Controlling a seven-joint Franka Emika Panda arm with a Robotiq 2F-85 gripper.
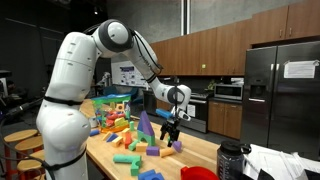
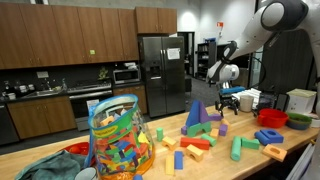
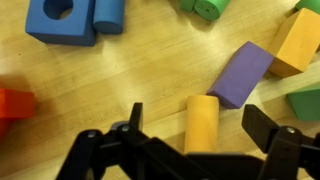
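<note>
My gripper is open, seen from above the wooden table in the wrist view. An orange block lies between and below its spread fingers, not gripped; its near end is cut off by the gripper body. Touching or nearly touching that block's upper right is a purple block, with a yellow-orange block beyond it. In exterior view 1 the gripper hangs over the blocks at the table's middle. From the other side, the gripper also appears above the table.
A blue block with a hole, a red block and a green block lie around the gripper. A clear bag of toys, a red bowl and a black canister stand on the table. Bare wood shows at the wrist view's centre left.
</note>
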